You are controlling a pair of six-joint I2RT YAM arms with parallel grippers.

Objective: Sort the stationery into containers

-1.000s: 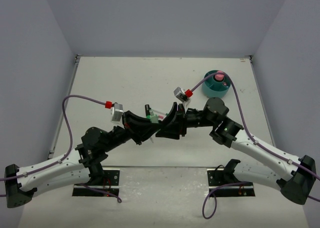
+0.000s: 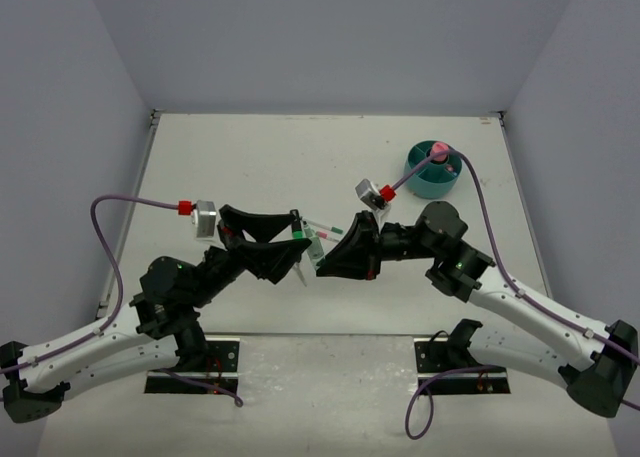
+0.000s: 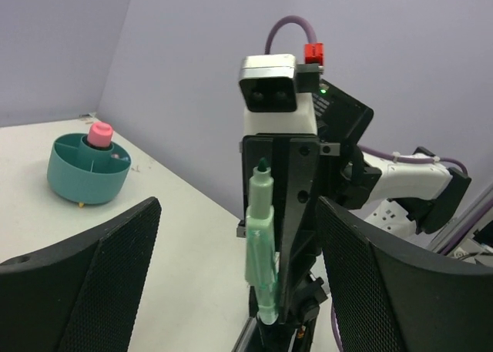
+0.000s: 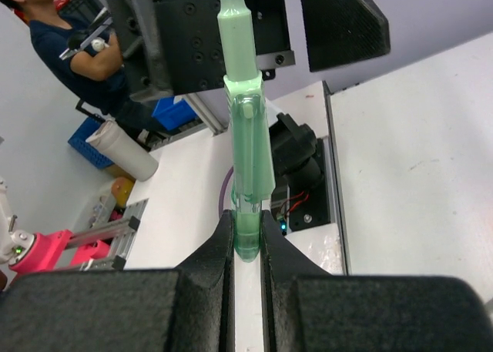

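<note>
My right gripper is shut on the lower end of a pale green pen-like item (image 4: 251,136), which stands up from its fingers. In the left wrist view the same green item (image 3: 262,244) shows ahead, between widely parted fingers. My left gripper is open and holds nothing. From above, the green item (image 2: 315,249) lies between the two grippers. A round teal container (image 2: 432,187) with dividers stands at the back right, with a pink item (image 2: 439,152) in it.
Several slim pens lie on the white table behind and below the grippers, among them a pink-marked one (image 2: 328,236); the arms partly cover them. The table's back and left are otherwise bare. Grey walls (image 2: 320,47) enclose the back and sides.
My left gripper has opened from around the green item and drawn back to the left. The right gripper has stayed almost in place, and the green item remains with it.
</note>
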